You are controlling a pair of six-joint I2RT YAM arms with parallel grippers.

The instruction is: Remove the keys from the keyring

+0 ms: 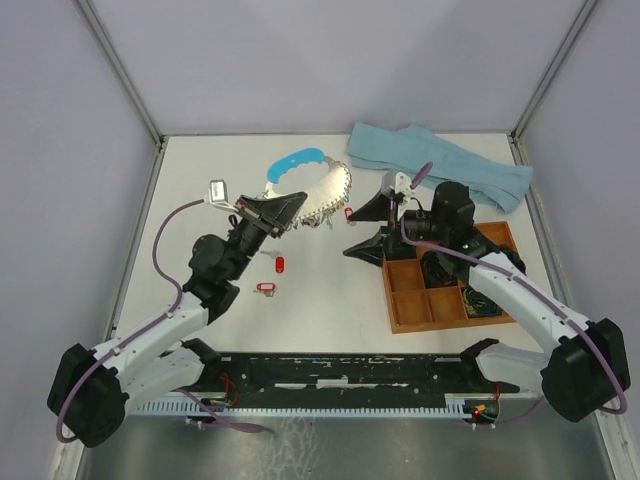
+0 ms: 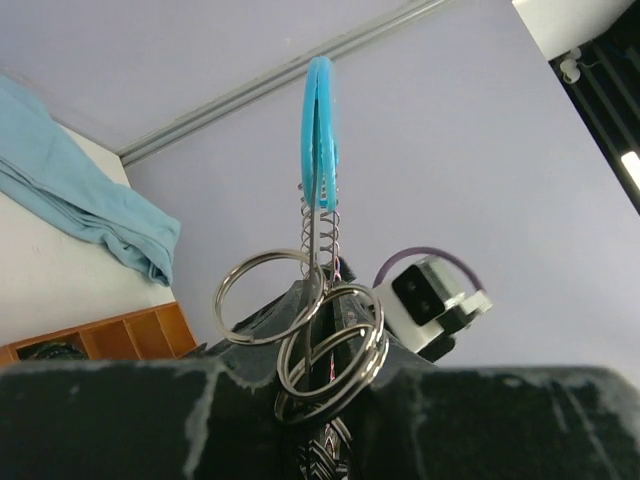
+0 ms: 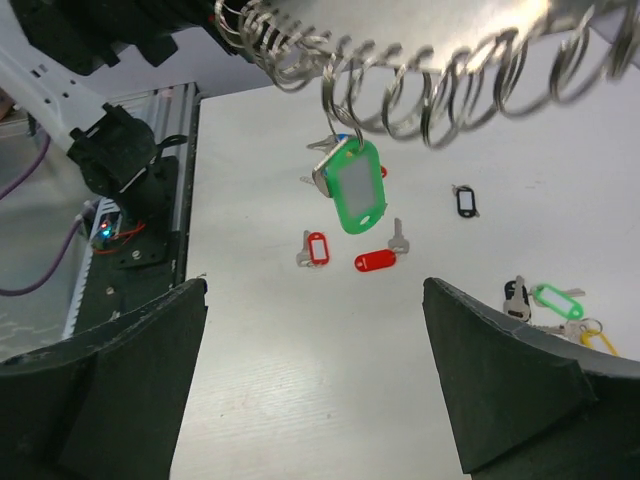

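My left gripper (image 1: pixel 290 207) holds the keyring (image 2: pixel 325 390), a bundle of metal rings with a long coiled cord and a blue curved part (image 1: pixel 295 160), hanging up and toward the right. My right gripper (image 1: pixel 362 230) stands open just right of it, nothing between its fingers. In the right wrist view the coil (image 3: pixel 440 100) crosses the top, with a green tag (image 3: pixel 357 187) and key hanging from it. Loose tags with keys lie on the table, including a red tag (image 3: pixel 376 261).
A wooden compartment tray (image 1: pixel 408 310) with coiled cables sits at the right. A folded teal cloth (image 1: pixel 440 165) lies at the back right. The white table's front middle (image 1: pixel 330 310) is clear.
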